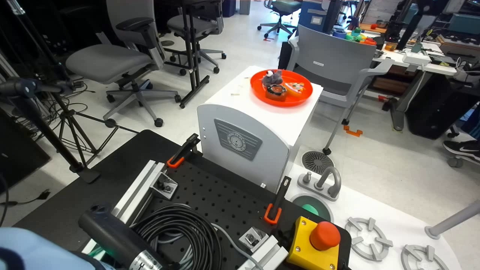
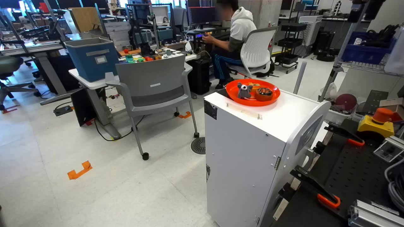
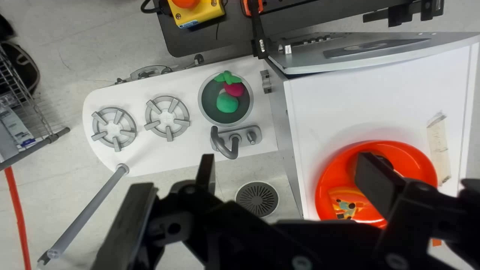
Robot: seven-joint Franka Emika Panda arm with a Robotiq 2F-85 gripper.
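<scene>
In the wrist view my gripper stands open, its fingers wide apart and nothing between them. An orange-red plate point(image 3: 324, 191) on the white cabinet top lies partly behind the right finger. Exterior view 2 shows what it carries: a grey plush animal point(image 2: 244, 90), a round brown-topped toy point(image 2: 264, 93) and a flat orange piece point(image 2: 252, 85). Inside the sink bowl point(image 3: 207, 104) are a green rounded toy point(image 3: 227, 103) and a dark pink one with green leaves point(image 3: 233, 89). Only a dark part of the arm shows at the top right of exterior view 1.
A grey faucet point(image 3: 223, 144) rises beside the sink, with two burners point(image 3: 167, 117) farther along the white counter. The cabinet's raised grey panel point(image 1: 243, 139) borders the black table. Clamps point(image 1: 279, 200) and an emergency stop point(image 1: 315, 243) stand at its edge.
</scene>
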